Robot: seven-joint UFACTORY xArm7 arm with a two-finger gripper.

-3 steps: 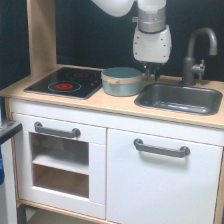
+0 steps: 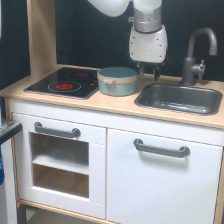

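The teal pot [image 2: 118,84] sits upright between the black cooktop and the sink, close to the cooktop's right edge. Pointing down from the top of the camera view, my gripper [image 2: 148,73] has its dark fingertips at the pot's right rim, on the sink side. At this size the fingers blend into the dark backdrop, so whether they touch the pot or pinch its right handle cannot be made out. A tan handle shows on the pot's left side.
To the left lies the cooktop [image 2: 62,84] with its red-ringed burners. The grey sink [image 2: 180,98] and tall faucet [image 2: 196,55] stand close on the right. Below are a white oven door [image 2: 58,131] and a cabinet door [image 2: 162,180], both closed.
The pot has shifted slightly left, towards the cooktop. My gripper has moved a little left in the view along with it.
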